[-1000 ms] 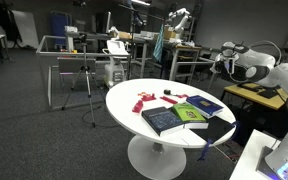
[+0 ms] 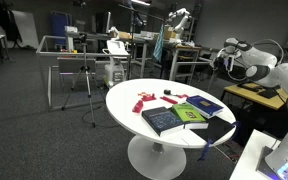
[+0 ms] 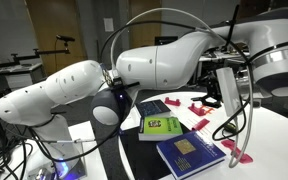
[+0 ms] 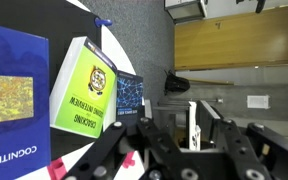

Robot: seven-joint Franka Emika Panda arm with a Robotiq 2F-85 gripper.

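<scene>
My gripper hangs in the air beyond the right side of the round white table, well above its top. In the wrist view the dark gripper parts fill the lower right; whether anything is between the fingers is hard to make out. On the table lie a green and white book, a blue book and a dark book with a blue pattern. The same green book and blue book lie flat in the second exterior view, clear of the arm.
Several red pieces are scattered over the table's middle and far side. A black sheet lies at the near right edge. A tripod stands on the floor behind, left of the table. The table's left part is bare.
My arm has shifted slightly at the upper right, its forearm now seen a little lower and more tilted. The books and red pieces have not moved.
</scene>
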